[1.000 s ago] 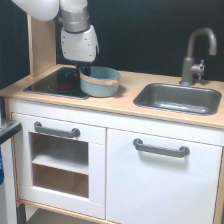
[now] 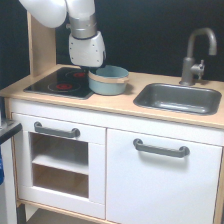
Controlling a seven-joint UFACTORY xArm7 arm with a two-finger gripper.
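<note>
A blue-grey pot with a tan band around its outside rests on the counter, its left side at the right edge of the black stove. My gripper points down at the pot's left rim, under the white hand. The fingers are small and dark against the backdrop. Whether they are open or shut, and whether they touch the pot, cannot be made out.
To the right is a grey sink with a tall faucet. Bare wooden counter lies between pot and sink. Below are a white oven door and a cupboard door, both with grey handles.
The pot has shifted to the right, away from the stove, uncovering more of the black stove top. My gripper has moved right too and slightly lower in the view.
</note>
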